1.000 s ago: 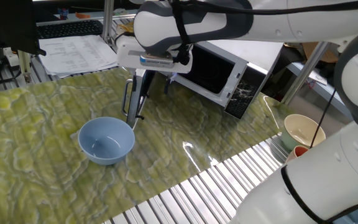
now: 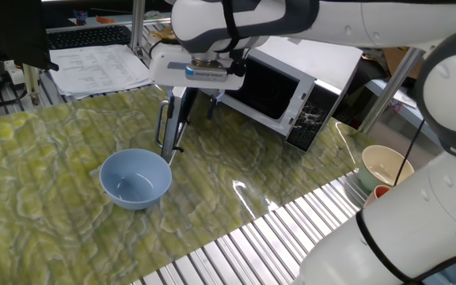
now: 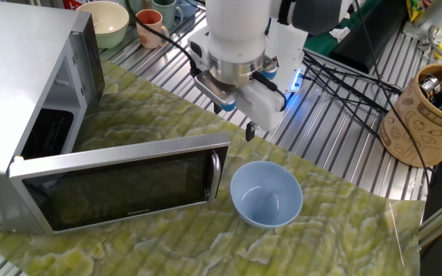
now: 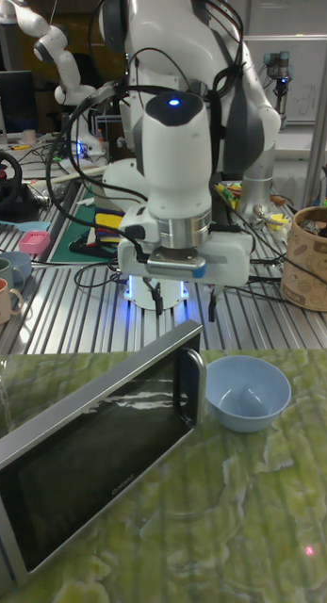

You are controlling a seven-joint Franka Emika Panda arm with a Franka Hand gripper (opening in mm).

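My gripper [image 4: 186, 303] is open, its two fingers wide apart with nothing between them. In exterior view 3 it hangs above the far side of the microwave door [image 4: 104, 452], which stands swung open with its handle at the free edge. Beside that handle, a light blue bowl [image 2: 135, 180] rests upright on the green marbled mat; it looks empty. Exterior view 2 has the gripper [image 3: 234, 120] behind the door's free edge and the bowl [image 3: 266, 195]. The silver-white microwave [image 3: 21, 69] is at the left there, and its dark cavity is partly visible.
A cream and green bowl [image 2: 385, 168] and an orange mug [image 3: 151, 29] stand on the slatted metal table beyond the mat. In exterior view 2, a brown patterned container [image 3: 420, 123] of tools stands at the right. The mat [image 2: 38, 206] left of the bowl is clear.
My arm's upper links have shifted slightly, and the hand has moved only a little. The bowl and microwave door look unmoved.
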